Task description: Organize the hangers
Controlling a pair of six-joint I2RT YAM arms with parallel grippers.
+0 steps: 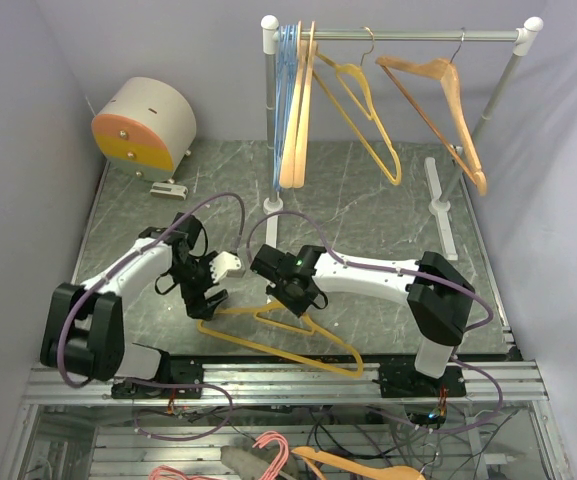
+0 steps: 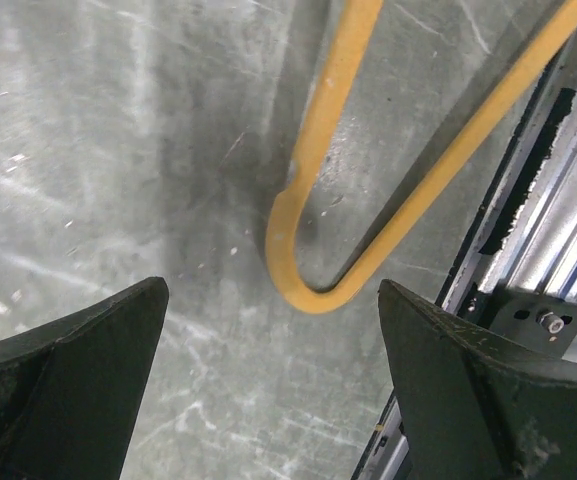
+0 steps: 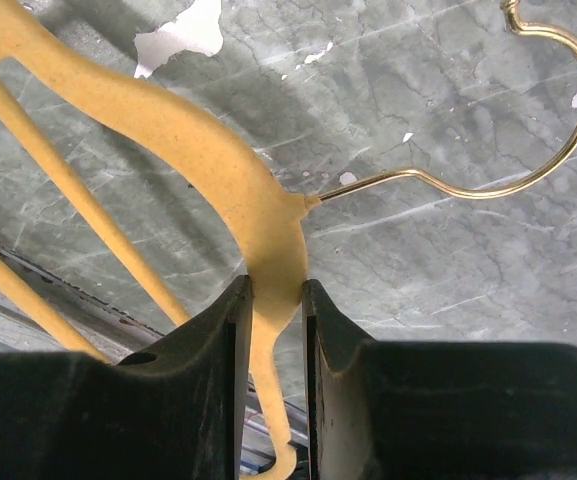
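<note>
A yellow hanger (image 1: 334, 348) is held just off the grey floor, along its front edge. My right gripper has its fingertips close together on the hanger's body just below the gold hook (image 3: 558, 150); how firmly they grip is unclear. My left gripper is open above the hanger's rounded end (image 2: 303, 295), with nothing between its fingers. On the rail (image 1: 413, 36) hang blue hangers (image 1: 284, 80), pale wooden ones (image 1: 303, 120), a yellow one (image 1: 386, 150) and a brown wooden one (image 1: 453, 100).
A round cabinet (image 1: 138, 120) stands at the back left. Pink hangers (image 1: 273, 445) and a wooden hanger (image 1: 358, 467) lie below the front edge. The middle floor round the rack's white foot is fairly clear.
</note>
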